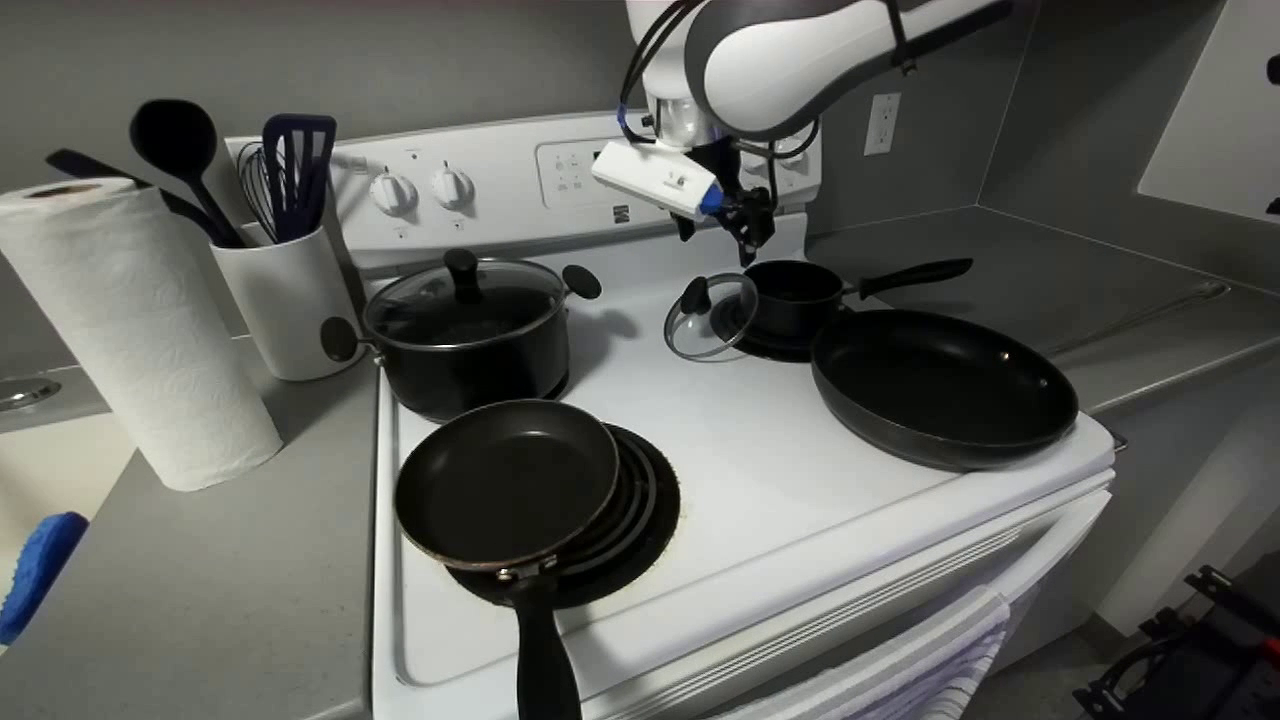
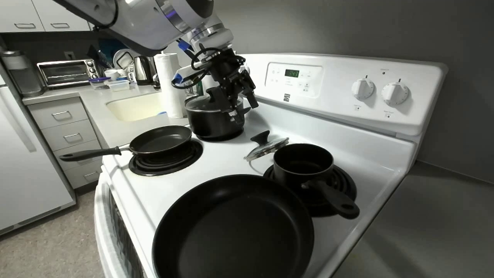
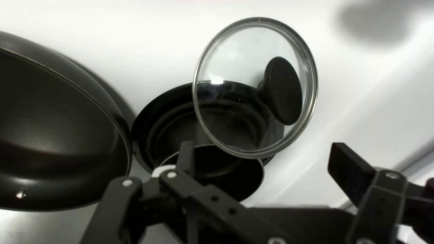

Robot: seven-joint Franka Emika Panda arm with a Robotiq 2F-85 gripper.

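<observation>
Above the back of the stove, my gripper hangs with its fingers spread wide and nothing held between them. Under it in the wrist view is a small black saucepan (image 3: 228, 175), partly hidden by a finger. A round glass lid (image 3: 232, 53) with a black knob (image 3: 282, 91) leans tilted against the saucepan's side. Exterior view 2 shows the lid (image 2: 267, 147) to the left of the saucepan (image 2: 303, 160), off its opening, knob facing up and away from the pan. In exterior view 1 the gripper (image 1: 746, 240) is higher than the saucepan's rim.
A large black frying pan (image 1: 948, 390) sits at the front right, close to the saucepan. A smaller frying pan (image 1: 510, 486) rests on the front left burner, with a lidded pot (image 1: 480, 354) behind it. The stovetop's middle (image 1: 720, 444) is clear.
</observation>
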